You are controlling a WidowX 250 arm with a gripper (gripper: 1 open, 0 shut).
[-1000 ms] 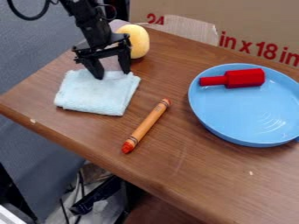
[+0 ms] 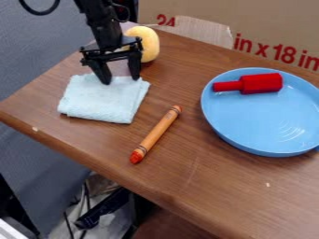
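Note:
The black gripper (image 2: 118, 67) hangs over a folded light-blue cloth (image 2: 103, 99), its fingers pointing down at the cloth's back edge; whether they are shut on the cloth is unclear. A yellow rounded object (image 2: 147, 41) sits just behind the gripper, partly hidden by it. An orange crayon-shaped stick (image 2: 157, 132) with red ends lies diagonally on the wooden table. A red cylinder (image 2: 258, 82) with a narrower end lies on a blue plate (image 2: 256, 126) at the right.
The wooden table (image 2: 200, 196) has bare room at the front and between cloth and plate. A cardboard box (image 2: 262, 28) stands along the back. Cables and dark items lie below the table's left edge.

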